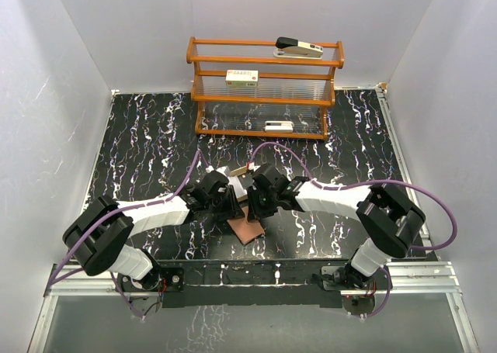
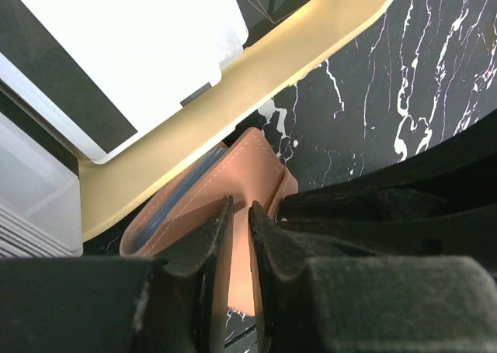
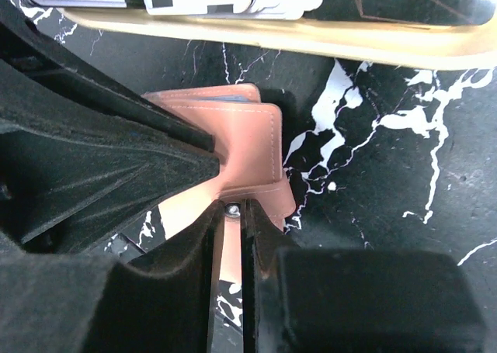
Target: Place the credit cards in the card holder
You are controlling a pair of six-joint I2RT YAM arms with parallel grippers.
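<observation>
The salmon card holder [image 1: 247, 230] lies near the table's front, under both grippers. My left gripper is shut on the holder [image 2: 252, 163], its pinched fold partly hidden by the fingers. A blue-grey layer [image 2: 172, 204] shows inside the holder's opening; whether it is a card or lining is unclear. My right gripper has its fingers close together at a small flap with a silver snap [image 3: 232, 209]; a narrow gap shows, but its grip is unclear. White cards [image 2: 163, 27] lie in a pale wooden-edged tray [image 2: 314, 39] just behind the holder.
A wooden shelf [image 1: 264, 99] with staplers and a small box stands at the back. Both arms nearly meet mid-table, leaving little room between the grippers. The dark marbled table is clear to the far left and right.
</observation>
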